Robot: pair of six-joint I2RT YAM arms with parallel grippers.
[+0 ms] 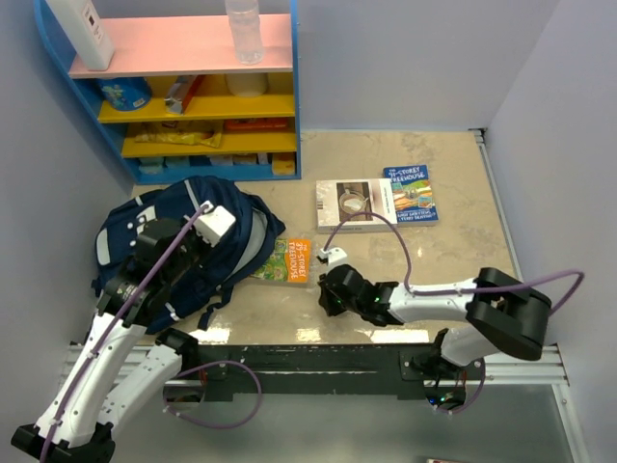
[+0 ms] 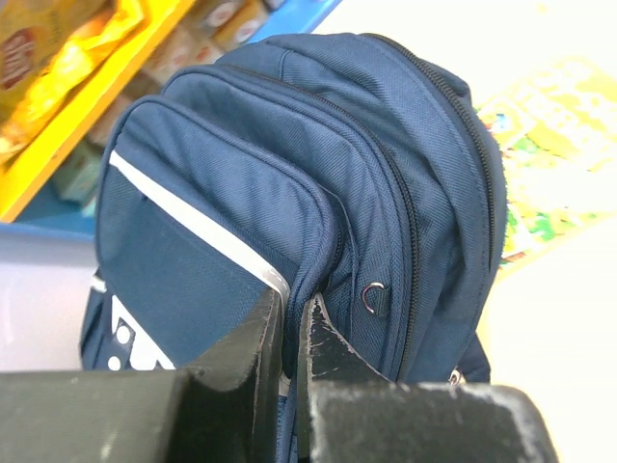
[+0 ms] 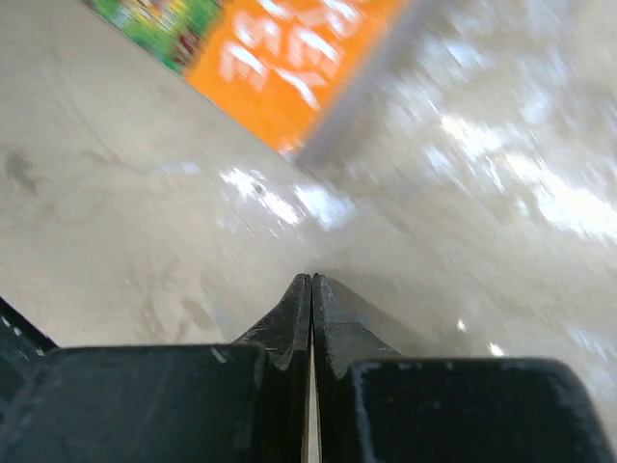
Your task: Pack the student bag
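The navy student bag [image 1: 178, 241] lies on its side at the table's left. My left gripper is shut on a fold of its fabric. Right of the bag, an orange and green Treehouse book [image 1: 285, 261] lies flat, its left end close against the bag or under its edge. My right gripper is shut with nothing between its fingers, just off the book's right end. In the right wrist view, the book's orange corner [image 3: 289, 77] shows above the fingertips, apart from them. The bag's opening is hard to make out.
A white boxed book [image 1: 355, 205] and a blue Treehouse book [image 1: 412, 194] lie at the back middle. The blue shelf [image 1: 298, 106] behind the bag holds a bottle [image 1: 245, 29] and several packets. The table's right side is clear.
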